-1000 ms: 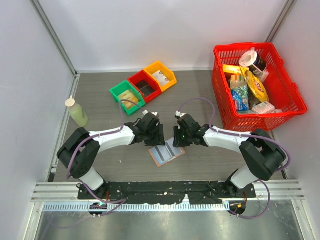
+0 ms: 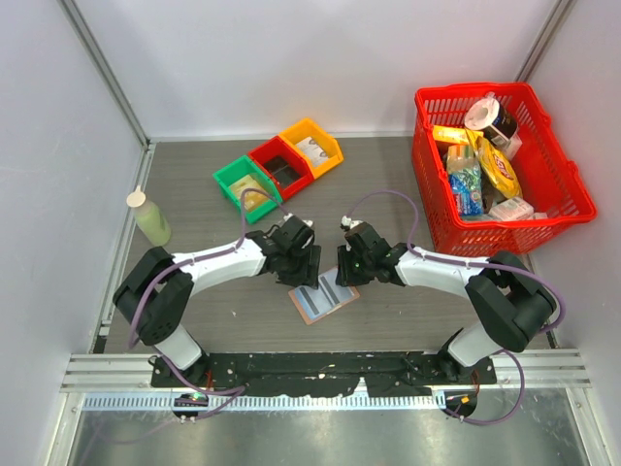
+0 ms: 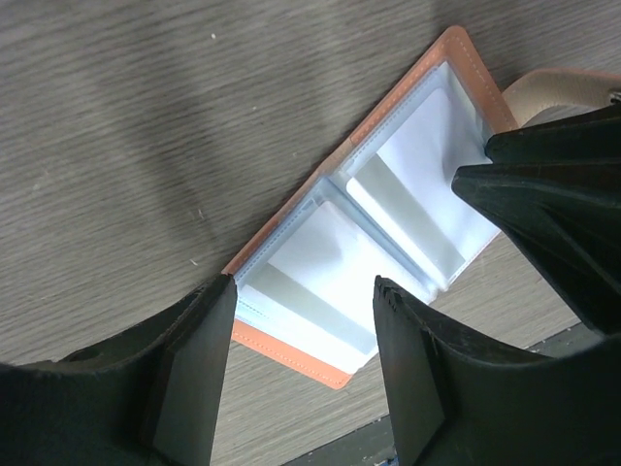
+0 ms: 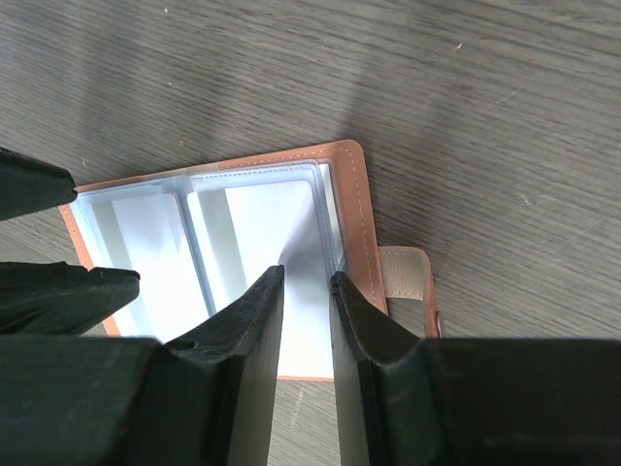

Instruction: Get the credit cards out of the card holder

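The card holder (image 2: 315, 305) lies open on the table between the grippers, tan-edged, with white cards (image 3: 325, 262) in two clear sleeves. My left gripper is low over it, its fingers at either side of one sleeve; whether anything is between them is unclear. My right gripper is at the holder's strap-side edge, its fingertips close together on the edge of a sleeve (image 4: 262, 233), where a white card edge shows. The other arm's fingers reach into each wrist view.
Green, red and yellow bins (image 2: 284, 146) stand at the back, a full red basket (image 2: 432, 214) at the right, and a pale bottle (image 2: 148, 218) at the left. The table around the holder is clear.
My left gripper has shifted very slightly over the holder in the top view. The right arm looks almost unchanged.
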